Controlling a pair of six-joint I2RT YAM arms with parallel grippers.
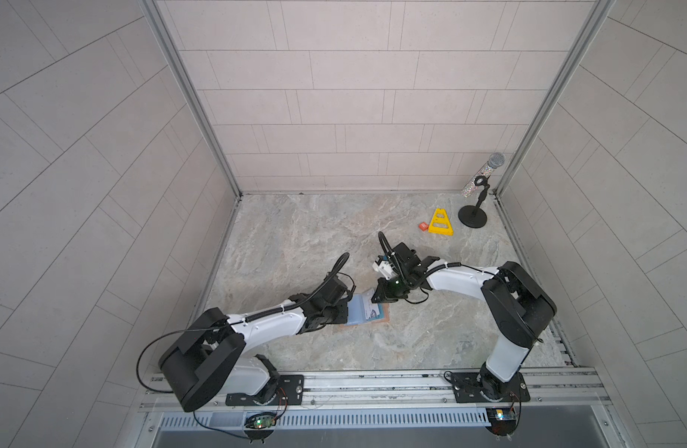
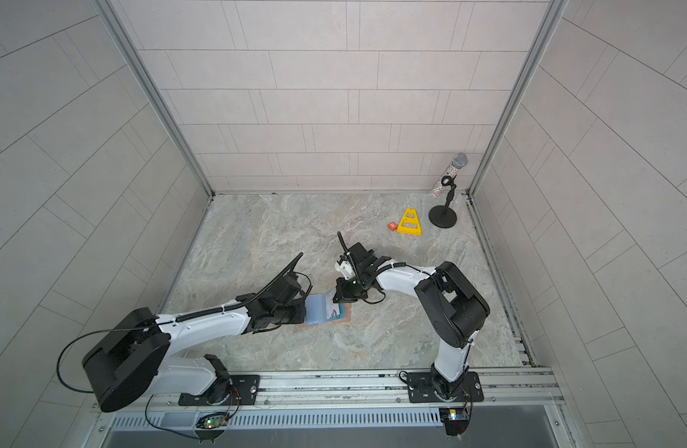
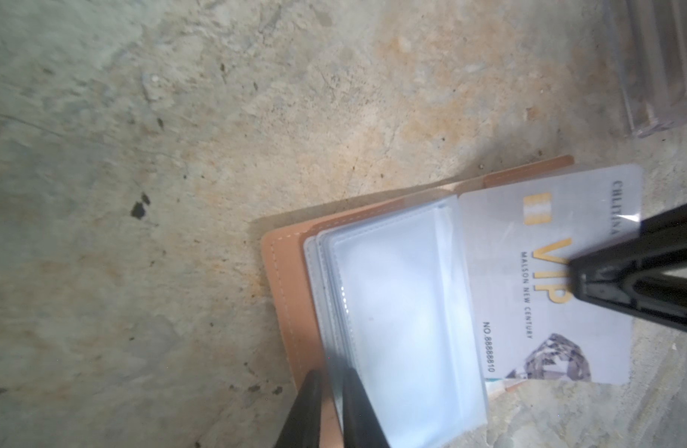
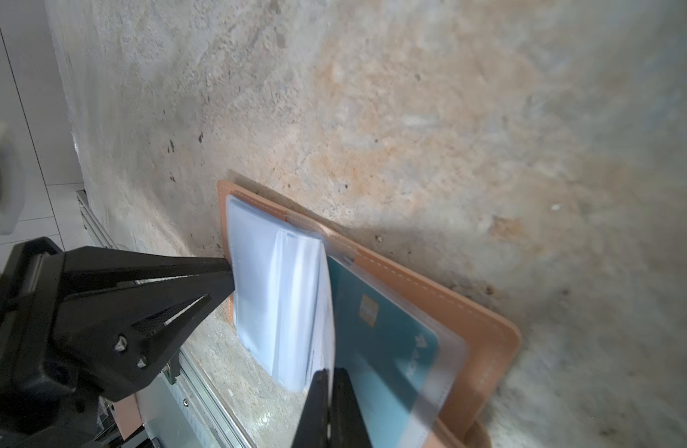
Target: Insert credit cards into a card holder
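Observation:
A tan card holder (image 3: 285,276) with clear sleeves (image 3: 399,298) lies on the table. My left gripper is shut on the holder's sleeves at their left edge. A white VIP card (image 3: 500,283) is at the right of the raised sleeves, with my right gripper shut on it. In the right wrist view this card is edge-on between the fingertips of the right gripper; a teal card (image 4: 380,336) lies beneath, on the holder's right part.
A yellow triangular piece (image 1: 440,222), a small red object (image 1: 423,225) and a black stand (image 1: 472,216) with a microphone (image 1: 495,161) stand at the back right. The back left of the table is clear.

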